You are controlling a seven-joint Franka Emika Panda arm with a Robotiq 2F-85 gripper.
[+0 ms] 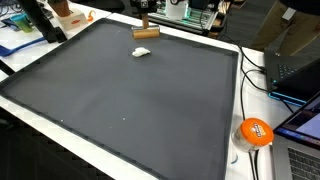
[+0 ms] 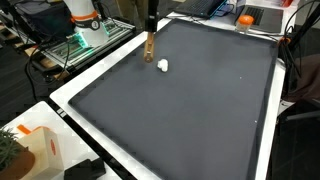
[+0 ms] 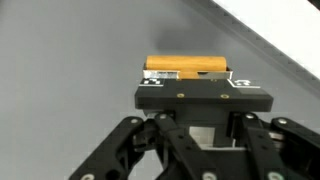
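Observation:
A light wooden block (image 1: 146, 33) is at the far edge of the dark board in exterior view 1. In exterior view 2 the same wooden block (image 2: 149, 48) hangs below the black gripper (image 2: 151, 29), which is shut on it. From the wrist, the wooden block (image 3: 187, 64) lies across the tips of my gripper. Whether its underside touches the board cannot be told. Close by, apart from the block, a small white piece (image 1: 141, 51) rests on the board; exterior view 2 shows this white piece (image 2: 163, 65) just right of the block.
Most of the dark board (image 1: 130, 100) is bare. An orange-topped round object (image 1: 254, 133) stands on the white table by a laptop (image 1: 297, 160). Cables run along the table's side. Tools and cups (image 1: 68, 14) crowd the far left corner.

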